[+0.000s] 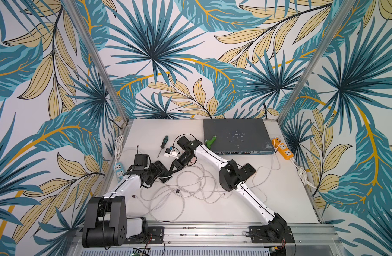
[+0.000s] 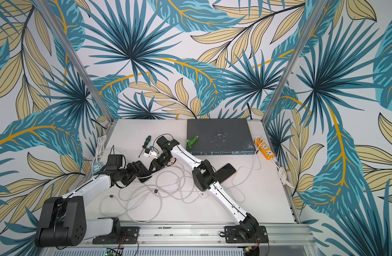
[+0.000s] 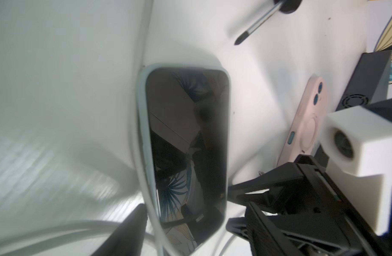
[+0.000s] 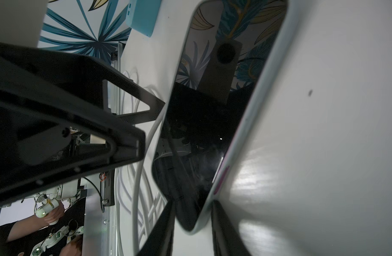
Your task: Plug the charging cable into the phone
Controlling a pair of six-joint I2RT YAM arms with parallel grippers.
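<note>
A dark-screened phone (image 3: 187,128) in a pale blue case lies face up on the left part of the table. My left gripper is open around its near end, one finger to each side. A white charging cable (image 3: 138,162) runs along the phone's left edge and bends over its near corner. From the other side, my right gripper stands at the phone's near corner, its fingers slightly apart with that corner showing between them. Whether either gripper touches the phone or cable, I cannot tell. No cable plug can be made out near the phone's port.
Loose cable loops (image 1: 179,204) spread over the table's front middle. A pink phone (image 3: 307,121) and a screwdriver (image 1: 163,144) lie nearby. A black phone (image 2: 225,172) rests at right, before a grey network box (image 1: 238,134). An orange power strip (image 1: 282,149) edges the table.
</note>
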